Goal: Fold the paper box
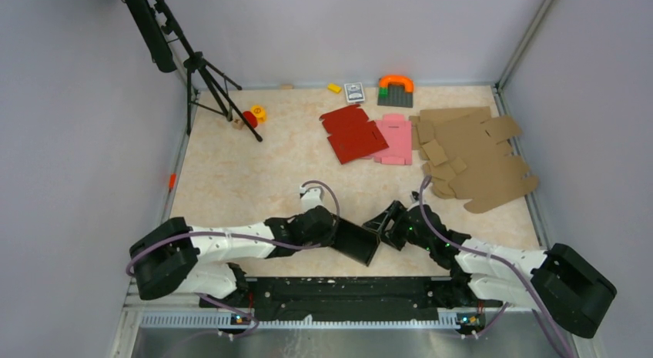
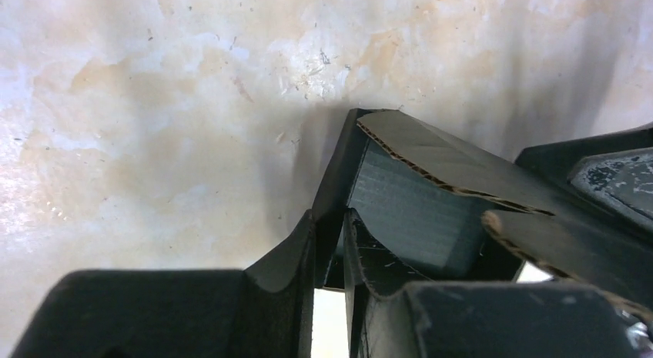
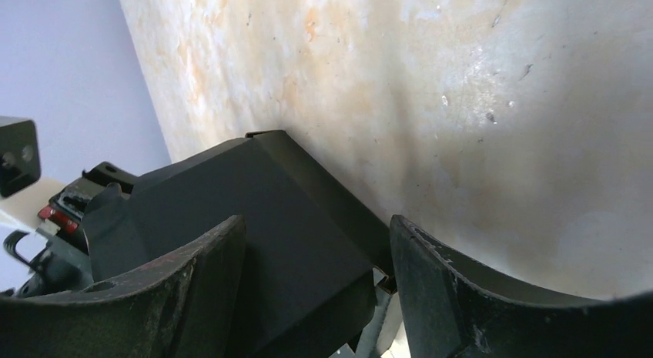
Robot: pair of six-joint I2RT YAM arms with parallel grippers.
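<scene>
A black cardboard box [image 1: 354, 242], part folded with raised flaps, lies at the front middle between the grippers. My left gripper is at one end, its fingertips close together on a narrow side wall [image 2: 343, 169]; a curved flap [image 2: 454, 162] stands over the interior. My right gripper is at the opposite end, its two fingers apart around a corner of the box's dark outer face [image 3: 192, 189]; whether it grips it is unclear.
Red sheets [image 1: 358, 142], a pink sheet [image 1: 396, 150] and brown cardboard [image 1: 485, 173] lie toward the back and right. A tripod [image 1: 196, 64] stands back left. The left middle of the table [image 1: 231, 173] is clear.
</scene>
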